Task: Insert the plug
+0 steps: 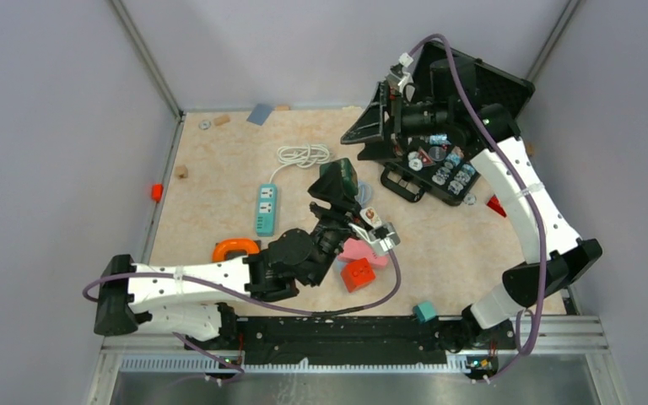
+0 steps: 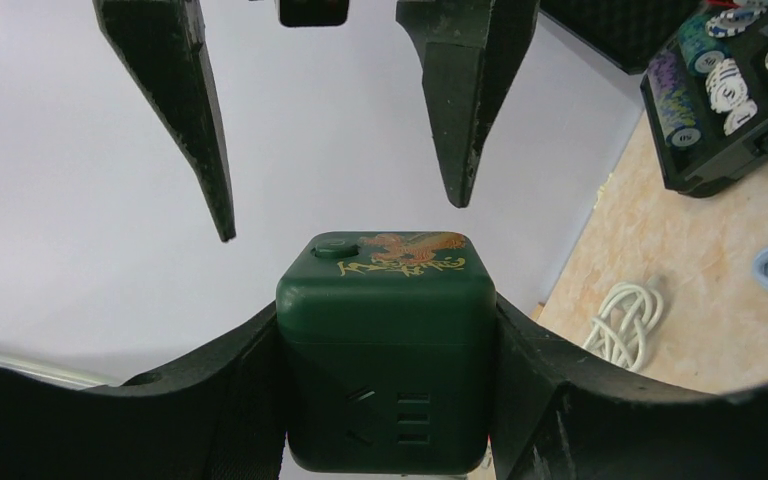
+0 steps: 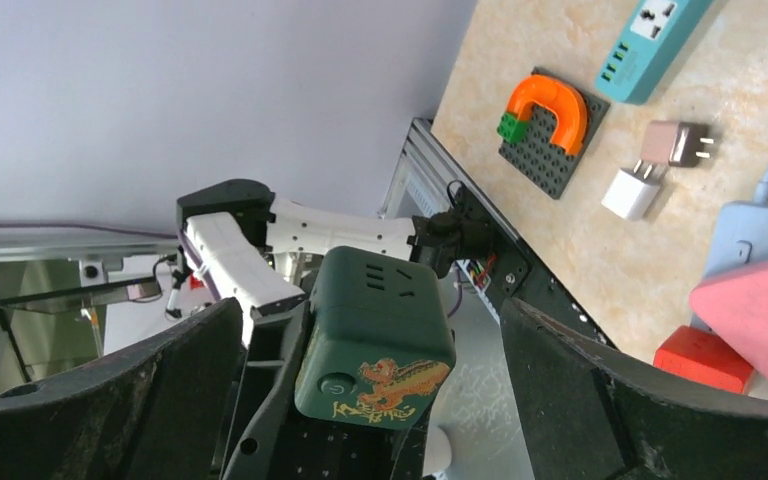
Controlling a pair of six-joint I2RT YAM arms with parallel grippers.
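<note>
My left gripper is shut on a dark green block-shaped plug adapter [image 2: 390, 350], its top printed with a gold and orange dragon. One side of the adapter carries slots; whether prongs stick out is hidden. In the right wrist view the same green adapter [image 3: 375, 340] is held up in the left fingers. My right gripper [image 1: 363, 145] stands open, apart from the adapter and up and to its right in the top view; nothing is between its fingers. A teal power strip [image 1: 266, 209] with white sockets lies on the table at left.
Below the arms lie a pink block [image 3: 755, 315], a red cube [image 3: 705, 358], a blue-grey strip [image 3: 745, 238] and two small chargers [image 3: 675, 143]. The open black case [image 1: 506, 89] fills the back right. Bare table [image 1: 447, 253] shows at the front right.
</note>
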